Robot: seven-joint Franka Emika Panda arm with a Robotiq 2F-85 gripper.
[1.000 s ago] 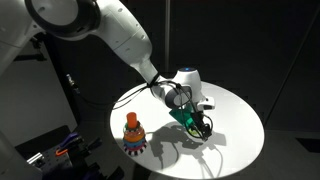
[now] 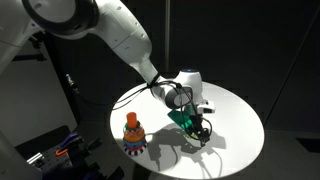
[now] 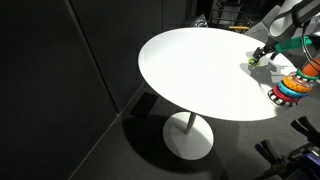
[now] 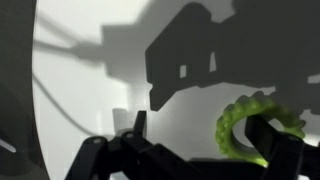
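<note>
A bumpy yellow-green ring point(image 4: 228, 122) lies flat on the white table, low and right of centre in the wrist view. It also shows as a small green ring point(image 3: 254, 65) near the far right of the table in exterior view 2. My gripper is open, its fingers wide apart with nothing gripped between them. In the wrist view the right finger point(image 4: 260, 130) overlaps the ring's opening, while the left finger point(image 4: 138, 127) is over bare table. From exterior view 1, the gripper point(image 2: 197, 137) points down close to the tabletop and mostly hides the ring.
A stack of coloured rings with an orange top point(image 2: 133, 136) stands near the table's edge, left of the gripper in exterior view 1. Much of the round white table point(image 3: 200, 60) is bare. Dark shadows of the arm fall across it.
Over the last second my gripper has come down a little toward the table in exterior view 1. The stack has stayed where it was.
</note>
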